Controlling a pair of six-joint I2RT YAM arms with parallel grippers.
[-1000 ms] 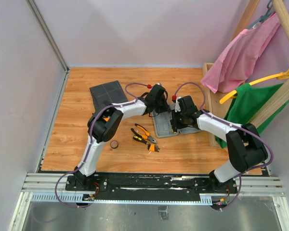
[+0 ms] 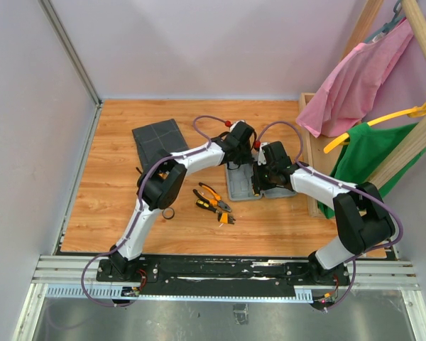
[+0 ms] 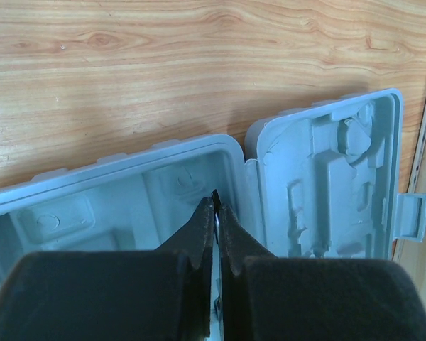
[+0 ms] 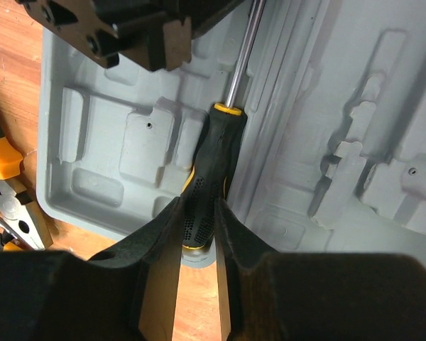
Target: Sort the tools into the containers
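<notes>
A screwdriver (image 4: pixel 213 153) with a black and yellow handle lies along the inner side of one half of the open grey tool case (image 4: pixel 82 177). The left gripper is shut on its thin metal shaft near the tip, down inside the case's far end. At the other end, the right gripper has its fingers close on both sides of the handle, shut on it. Orange-and-black pliers (image 2: pixel 211 192), another tool with yellow-and-black handles (image 2: pixel 206 206) and an orange-handled piece (image 2: pixel 226 218) lie outside, left of the case.
The case's second half (image 3: pixel 326 177) is spread open on the right and looks empty. A dark mat (image 2: pixel 156 135) and a small black ring (image 2: pixel 168 213) rest on the left table. Pink cloth (image 2: pixel 358 85) and green cloth (image 2: pixel 373 153) hang from a wooden rack at the right.
My left arm has shifted slightly to the right. The right arm looks still.
</notes>
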